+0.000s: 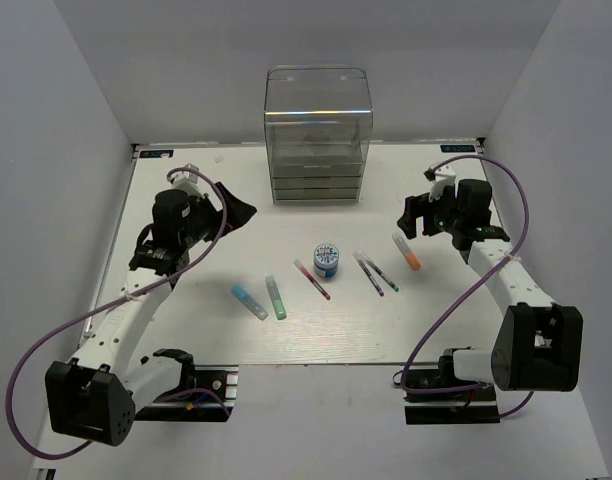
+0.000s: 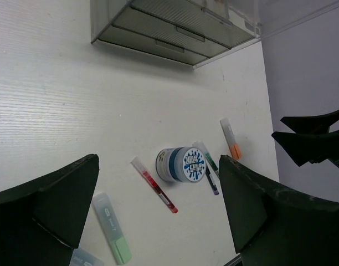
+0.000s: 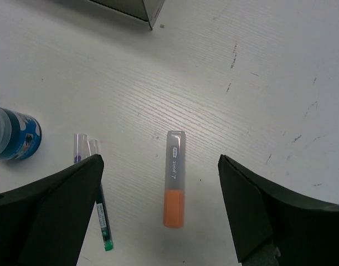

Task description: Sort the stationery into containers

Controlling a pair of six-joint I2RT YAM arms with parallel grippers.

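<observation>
My left gripper (image 1: 242, 200) hangs over the left of the table, open and empty. On the right, my right gripper (image 1: 404, 222) is open above the orange-ended marker (image 3: 174, 180), which lies between its fingers in the right wrist view but well below them. A blue marker (image 1: 249, 301) and a green marker (image 1: 276, 298) lie front left. A red pen (image 1: 313, 280) rests left of the round blue-and-white jar (image 1: 326, 261). To the jar's right are a dark purple pen (image 1: 369, 274) and a green pen (image 1: 382, 272). The clear drawer box (image 1: 317, 130) stands at the back.
The drawer box's lower drawers (image 2: 158, 41) look shut. Grey walls (image 1: 306, 60) enclose the back and sides. Bare white tabletop (image 1: 316, 345) shows along the front, and the area between the jar and the box is clear.
</observation>
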